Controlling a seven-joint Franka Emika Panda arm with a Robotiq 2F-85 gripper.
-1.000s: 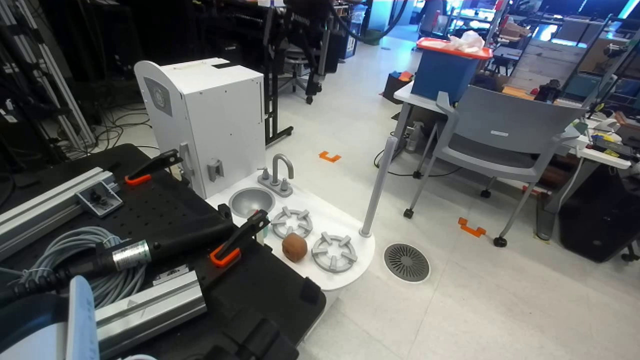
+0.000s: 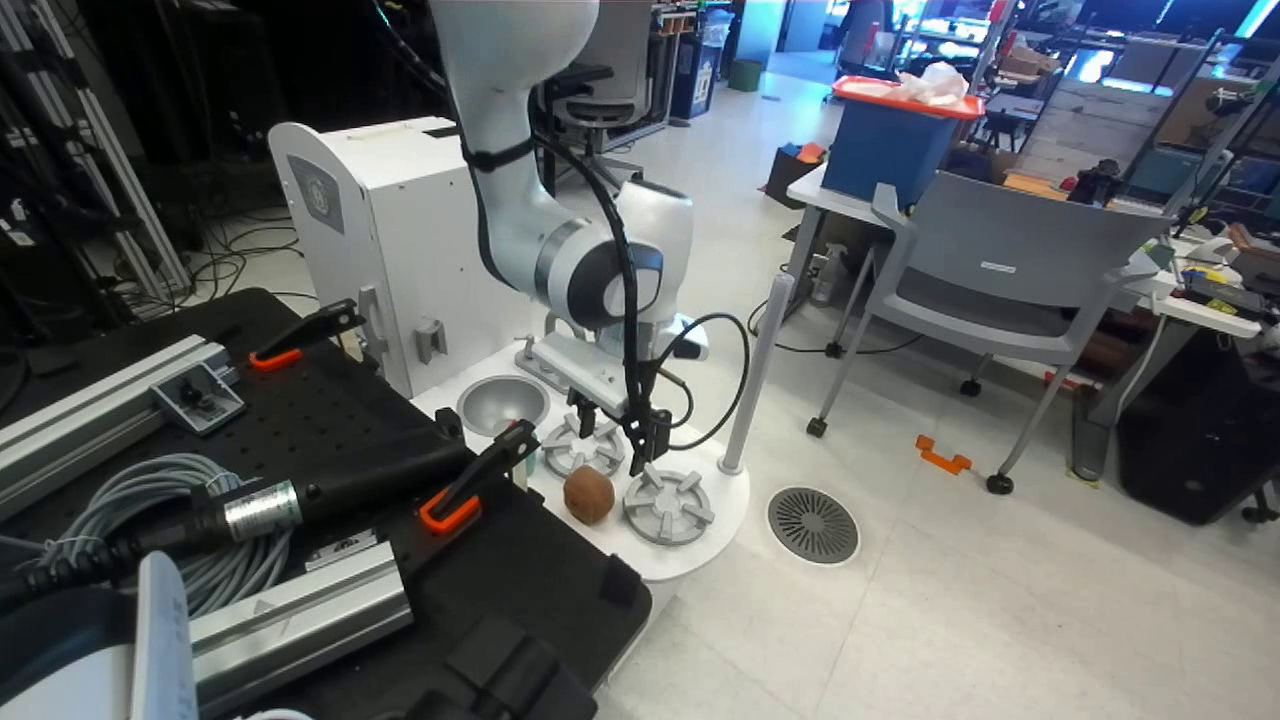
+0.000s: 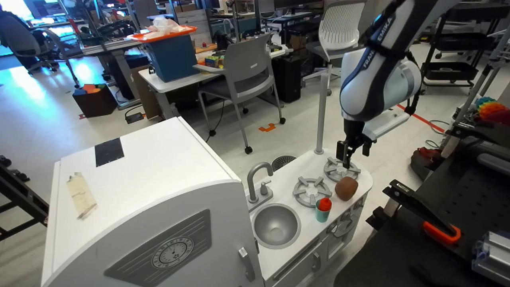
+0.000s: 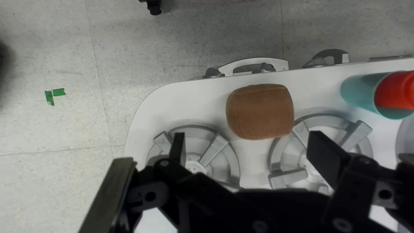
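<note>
A brown rounded block rests on the white counter near its front edge, in front of the two grey burners. My gripper is open above the burners, its two black fingers wide apart and nothing between them. In the wrist view the block lies just beyond the fingertips, apart from them. From the second exterior view, the gripper hangs over the far burner, with the brown block lower and closer to the counter's front. A teal cup with a red thing in its mouth stands by the nearer burner.
A round sink and a faucet lie beside the burners, next to the tall white cabinet. An upright grey post rises at the counter's back edge. The black table with clamps borders the front.
The arm has come down from the upper back to just above the burners. The block, burners and sink look unmoved.
</note>
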